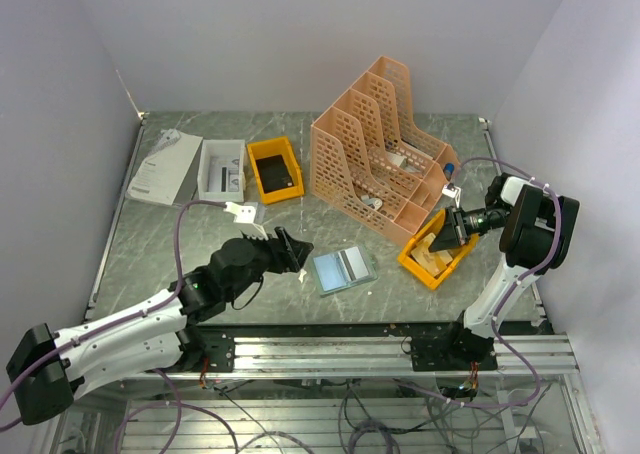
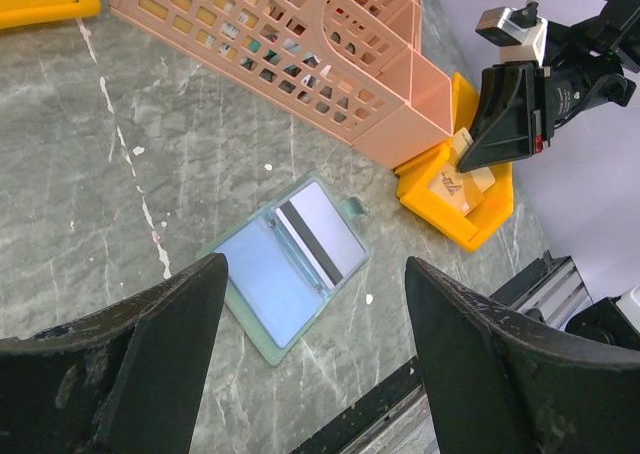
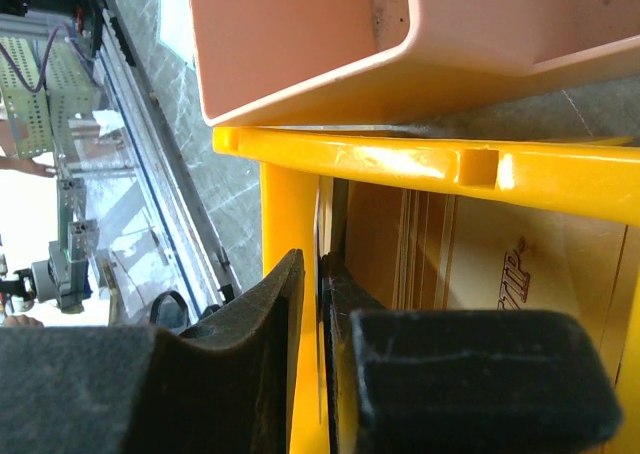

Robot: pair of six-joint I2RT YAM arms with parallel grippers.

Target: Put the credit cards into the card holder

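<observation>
A yellow bin with tan and gold cards sits at the table's right, below the pink organizer. My right gripper reaches into it along its inner wall, shut, with a thin dark edge at its fingertips; whether that is held I cannot tell. A pale blue-green card holder lies at the front centre. My left gripper hangs open over the table left of the holder, nothing between its fingers.
The pink slotted organizer stands at the back right. A second yellow bin, a white box and flat white packaging are at the back left. The front-left table is clear.
</observation>
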